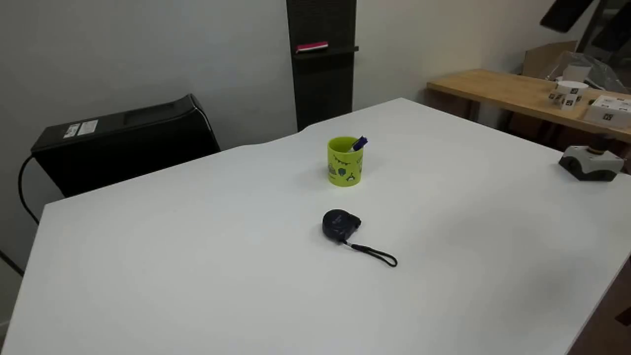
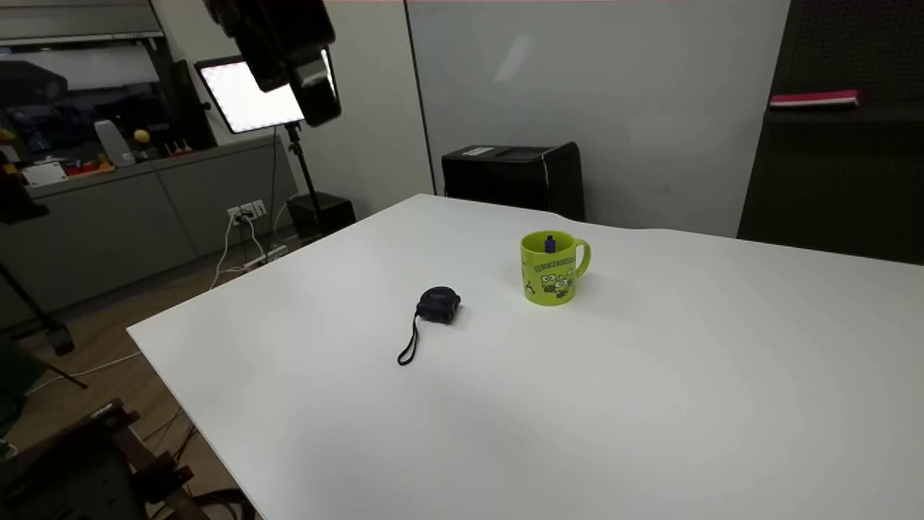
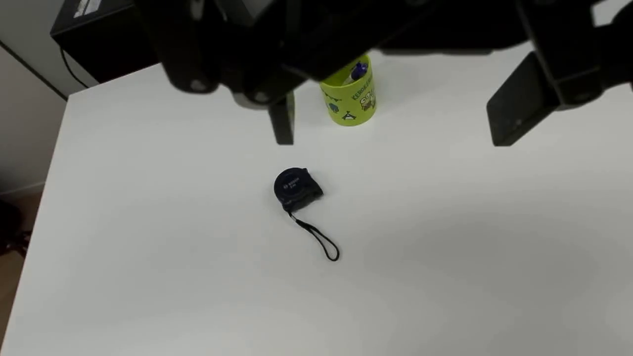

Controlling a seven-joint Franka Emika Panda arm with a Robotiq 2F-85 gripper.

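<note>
On the white table stands a lime-green mug (image 2: 547, 276) with printed figures, upright. A blue-capped marker (image 1: 359, 144) leans inside it, its lower part hidden by the mug. Nearer the front lies a black tape measure (image 3: 294, 188) with a wrist strap (image 3: 320, 238) looped out on the tabletop. My gripper is open, its fingers wide apart and nothing between them. High above the table, one dark finger (image 2: 313, 89) shows in the second exterior view. The mug is partly covered by the gripper's body in the wrist view.
Most of the white table (image 1: 177, 266) is bare. A grey-and-black switch box (image 1: 591, 160) sits at its right edge in the first exterior view. Beyond the far edge stands a black case (image 2: 515, 178); a wooden bench (image 1: 491, 88) is at the back right.
</note>
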